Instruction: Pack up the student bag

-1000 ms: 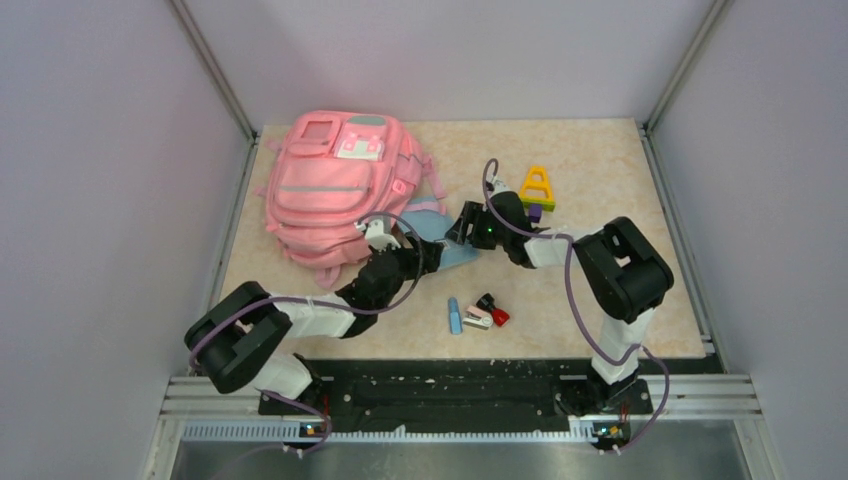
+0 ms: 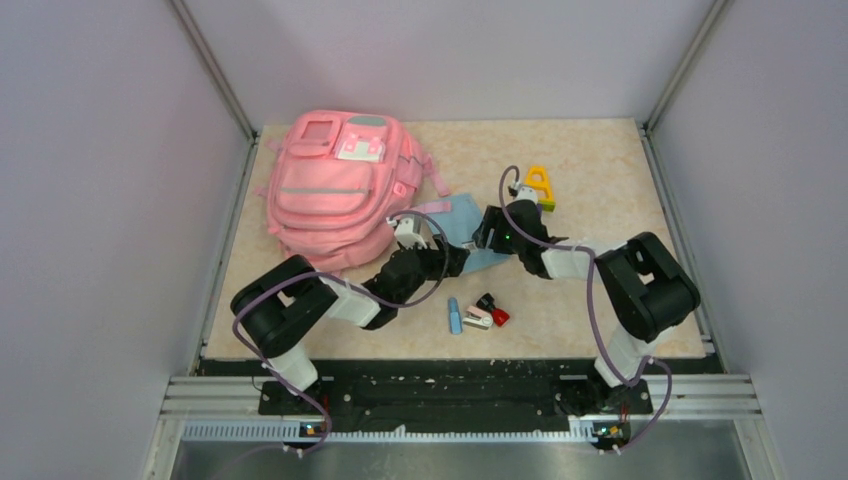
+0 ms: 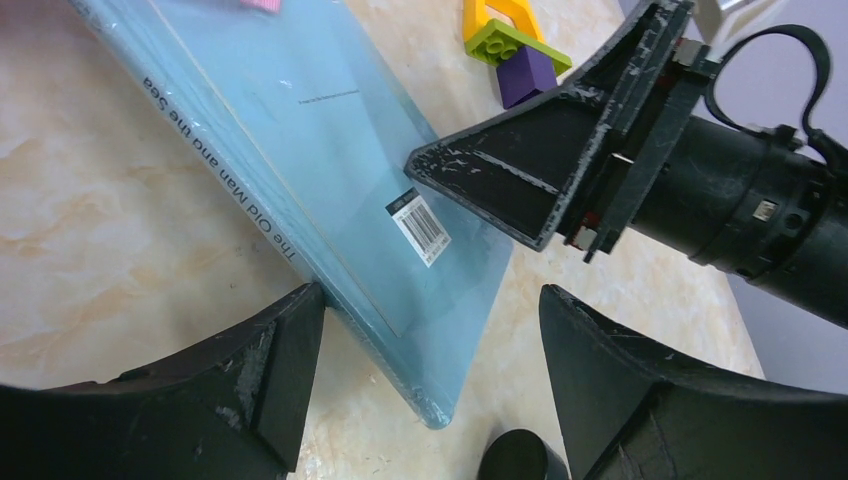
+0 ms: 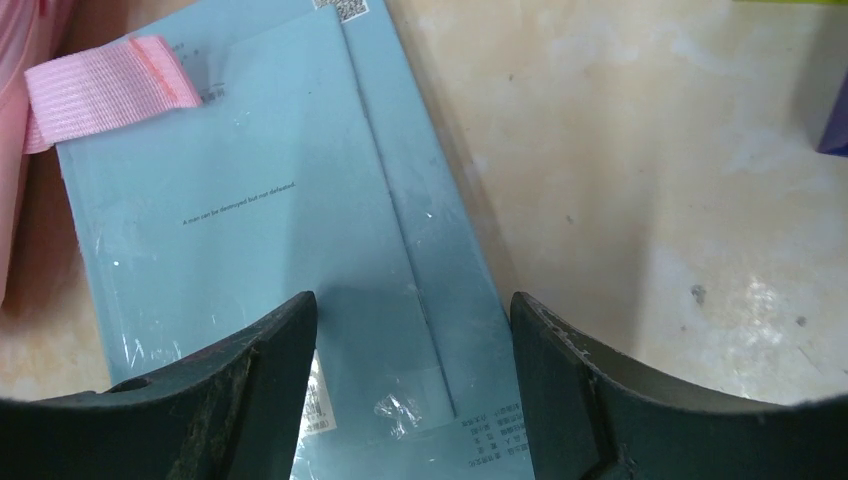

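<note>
A light blue book (image 2: 458,212) lies beside the pink backpack (image 2: 325,190), a pink strap (image 4: 110,90) over its corner. In the left wrist view the book (image 3: 300,150) shows its titled spine and a barcode. My left gripper is part open at that spine, one finger touching it, the other off the far edge. My right gripper is over the book's other end, fingers apart with the book's surface between and beneath them; whether it grips is unclear.
A yellow toy piece (image 2: 538,180) and purple block (image 3: 525,75) lie at the back right. A blue bottle (image 2: 454,315) and several small items (image 2: 485,315) lie at the front. The right side is fairly clear.
Both grippers have moved rightward, and the book has shifted right with them, away from the backpack, showing more of its surface.
</note>
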